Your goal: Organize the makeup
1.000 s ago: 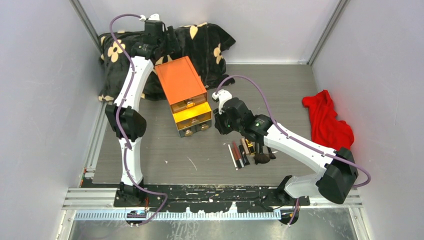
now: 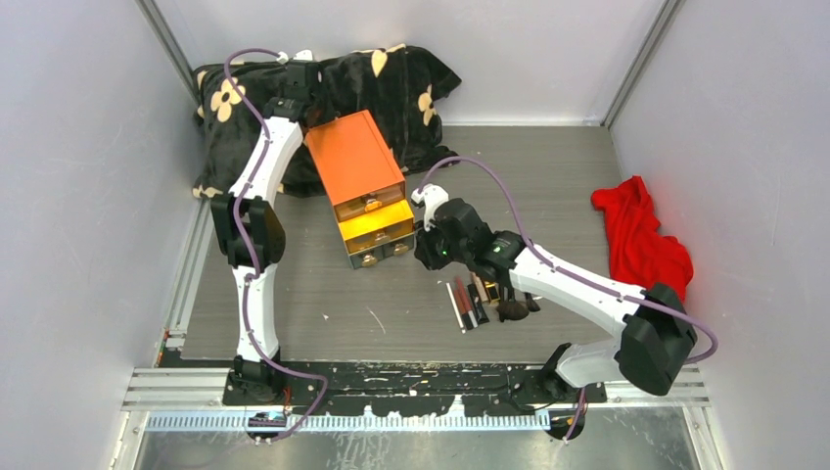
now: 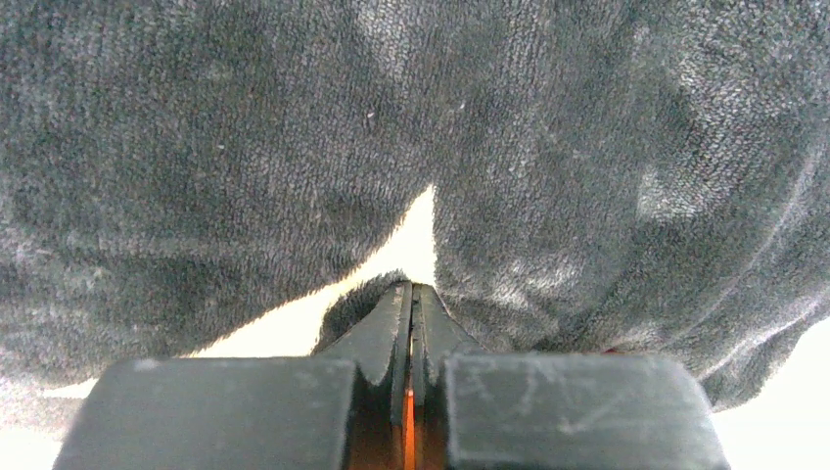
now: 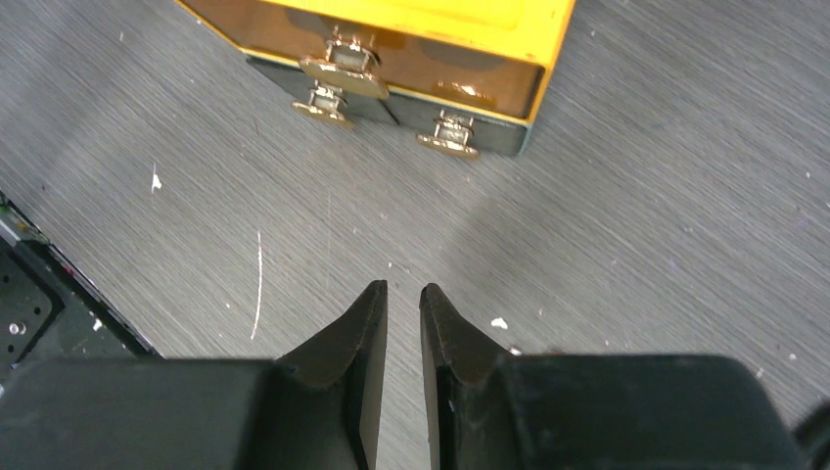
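Observation:
The orange-topped organizer (image 2: 352, 157) stands with its yellow tier (image 2: 377, 220) protruding; metal-knobbed fronts (image 4: 450, 142) show below it in the right wrist view. Makeup items (image 2: 468, 304), several pencils, tubes and brushes, lie at the front right. My left gripper is shut over the dark flowered blanket (image 3: 548, 147) behind the organizer, nothing visible between its fingers. My right gripper is part open and empty, in front of the organizer's right corner, above the table.
A red cloth (image 2: 641, 235) lies at the right. Bare table (image 2: 313, 313) is free at the front left and back right. Walls border the workspace.
My left arm has drawn back slightly toward the front, down from the back wall. My right gripper has shifted a little left and down.

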